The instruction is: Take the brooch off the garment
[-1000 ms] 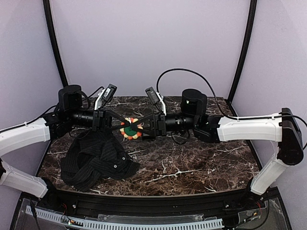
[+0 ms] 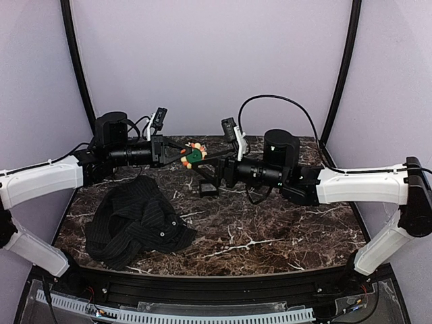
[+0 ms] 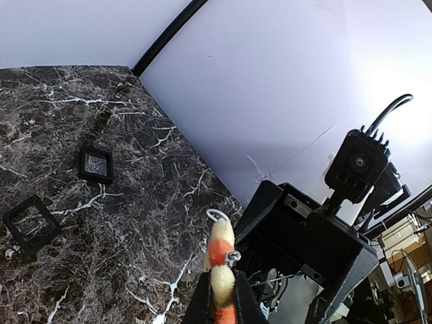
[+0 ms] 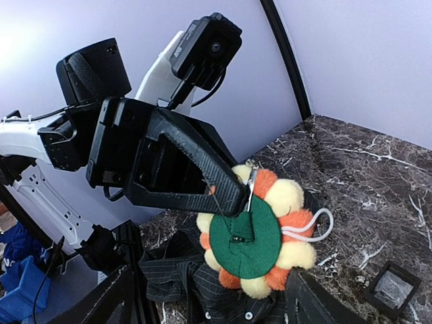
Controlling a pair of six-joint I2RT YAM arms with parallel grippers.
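Note:
A flower brooch (image 2: pixel 194 155) with cream and orange petals, green felt back, metal clasp and white cord is held up above the table in my left gripper (image 2: pixel 177 154), which is shut on it. In the right wrist view the brooch (image 4: pixel 263 250) faces me back-first, the left gripper's fingertip at its clasp. My right gripper (image 2: pixel 212 165) is close to the brooch's right side, part open, with nothing clearly between its fingers. The dark pinstriped garment (image 2: pixel 138 223) lies crumpled on the left of the table, apart from the brooch.
Small black square frames (image 3: pixel 96 172) lie on the marble tabletop (image 2: pixel 283 236) beneath the grippers. The table's right and front areas are clear.
The left gripper and brooch have moved toward the back and slightly rightward since about a second ago. The right gripper has moved slightly rightward.

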